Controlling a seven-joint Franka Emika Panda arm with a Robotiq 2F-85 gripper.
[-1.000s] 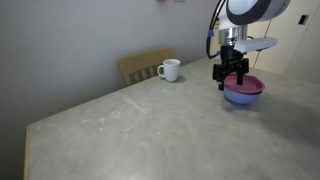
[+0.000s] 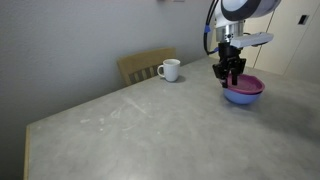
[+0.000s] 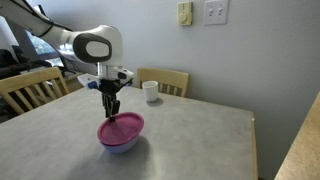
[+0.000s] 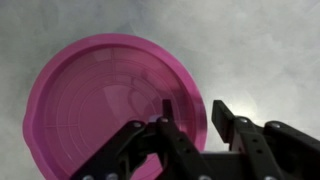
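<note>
A pink round dish [image 4: 90,100] rests on a light blue bowl [image 2: 240,97], at the right end of the table in exterior view 1. In exterior view 2 the pink dish [image 3: 121,128] looks tilted, and the blue bowl [image 3: 122,147] shows beneath it. Pointing down at the rim is my gripper. Its fingers stand apart, one over the inside of the dish and the other past the outer edge, with the pink rim [image 4: 197,100] between them in the wrist view. Whether either fingertip touches the rim, I cannot tell.
Toward the back of the table stands a white mug [image 2: 170,70], well clear of the bowl. A wooden chair [image 2: 147,64] is behind the table edge. The grey tabletop [image 2: 130,130] is otherwise bare, with wide free room.
The gripper has shifted slightly at the rim. Dish, bowl and mug appear to be in the same places.
</note>
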